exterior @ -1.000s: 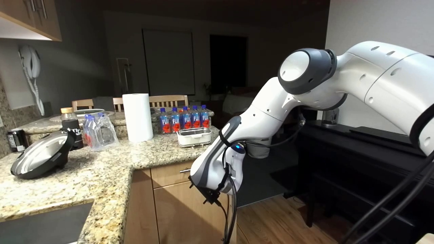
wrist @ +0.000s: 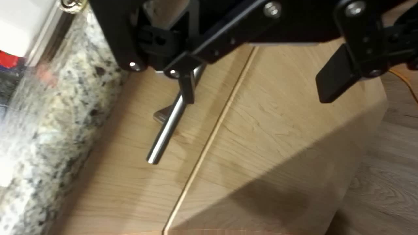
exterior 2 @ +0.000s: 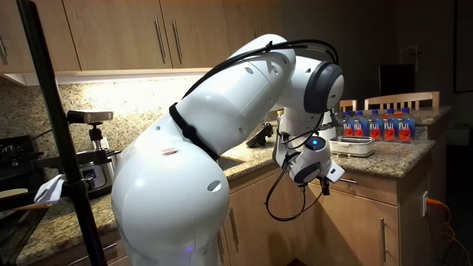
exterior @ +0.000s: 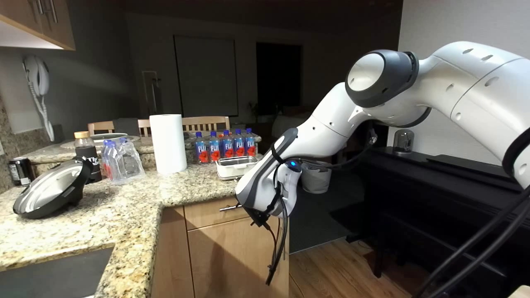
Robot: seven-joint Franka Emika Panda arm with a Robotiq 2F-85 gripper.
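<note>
My gripper stands open in the wrist view, in front of the wooden cabinet, with its fingers wide apart and nothing held. One finger overlaps the metal bar handle of the drawer; whether they touch, I cannot tell. The other finger is over the cabinet door below the drawer seam. In exterior view 1, the handle shows just left of my wrist, on a drawer that looks closed. The fingers are mostly hidden behind the wrist there.
Above the drawer, the granite counter juts out close to the gripper. A white lidless-looking container, several water bottles and a paper towel roll stand on it. A black-rimmed lid lies farther left.
The arm has risen and its elbow has shifted slightly right in exterior view 1. The wrist is higher and turned a little. Objects on the counter have stayed put.
</note>
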